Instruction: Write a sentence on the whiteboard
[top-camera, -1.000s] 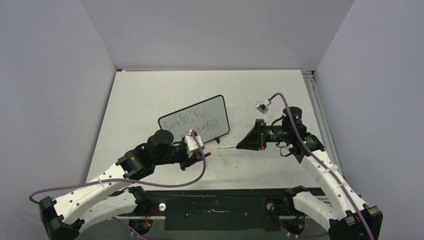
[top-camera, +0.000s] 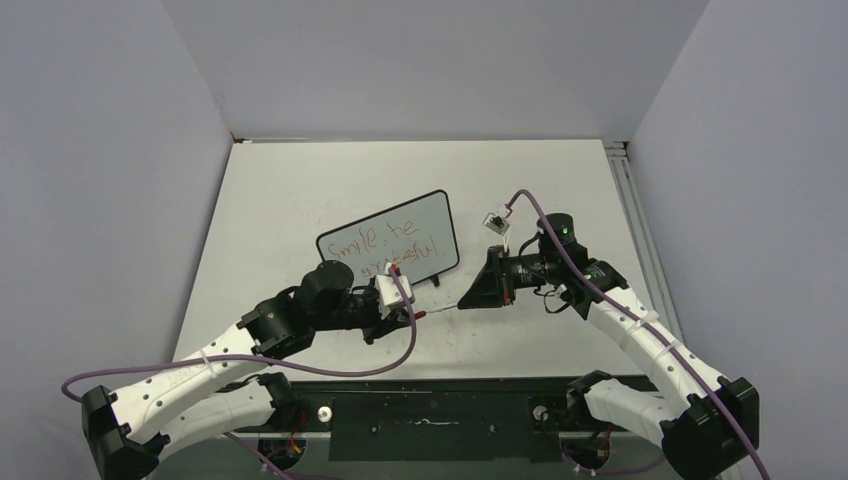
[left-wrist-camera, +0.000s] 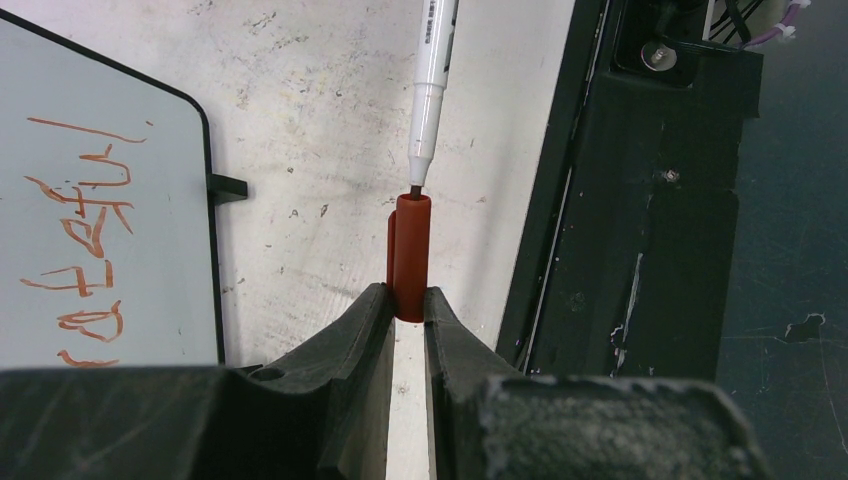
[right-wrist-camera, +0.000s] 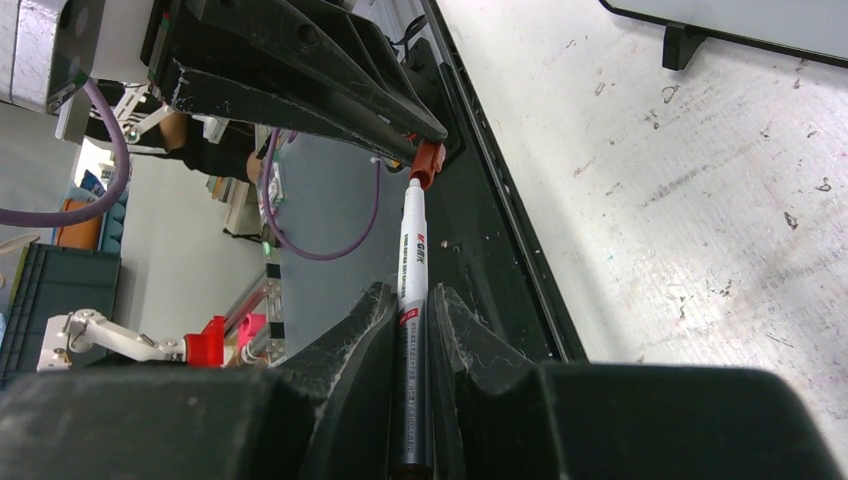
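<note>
A white marker (left-wrist-camera: 430, 90) is gripped by my right gripper, its tip pointing at my left arm. My left gripper is shut on the red-brown cap (left-wrist-camera: 411, 250), whose open end faces the marker. In the left wrist view the dark tip sits right at the cap's mouth; the white collar is still outside it. The right wrist view shows cap and marker nearly in line. The whiteboard (top-camera: 430, 225) lies tilted on the table, with "Smile, be grateful" in red-orange letters, its lower part covered by my left arm in the top view.
The white table (top-camera: 530, 170) is bare behind and right of the board. A black stand foot (left-wrist-camera: 228, 189) juts from the board's edge near the two grippers. The table's dark front edge (top-camera: 440, 385) runs below both arms.
My right gripper has moved left with the marker, closing the gap to the cap. The left gripper has shifted slightly right and down. The writing looks the same.
</note>
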